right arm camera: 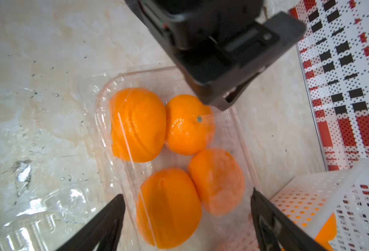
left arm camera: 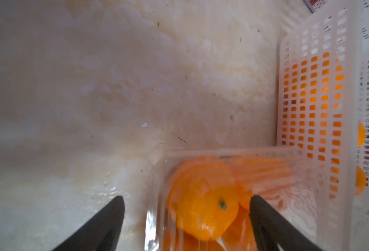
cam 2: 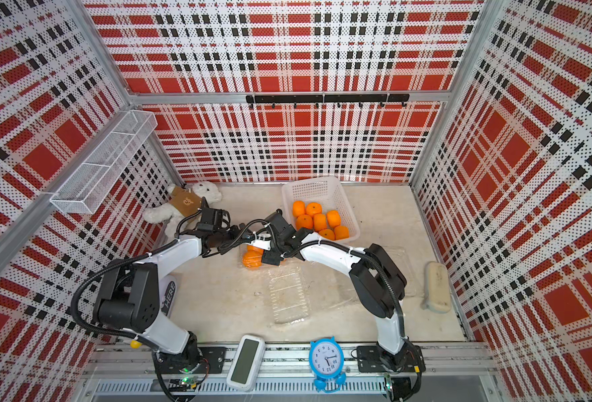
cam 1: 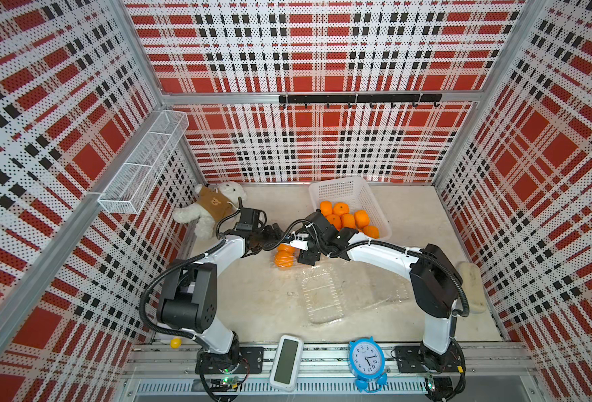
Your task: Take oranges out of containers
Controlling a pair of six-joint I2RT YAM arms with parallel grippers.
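Observation:
A clear plastic container (right arm camera: pixel 245 146) holding several oranges (right arm camera: pixel 186 123) sits left of the white basket (cam 1: pixel 343 187), which also holds oranges (cam 2: pixel 314 209). My left gripper hangs over the container's end, fingers apart around the near orange seen through the plastic; nothing shows clearly held. My right gripper is above the same container, open, with the left gripper's black housing at the top of its view. In both top views the two grippers crowd together and hide much of that container.
Empty clear containers (cam 1: pixel 321 294) lie on the front table. A teddy bear (cam 1: pixel 209 207) is at back left, a beige oblong object (cam 1: pixel 470 288) at right, and a blue clock (cam 1: pixel 366 358) on the front rail.

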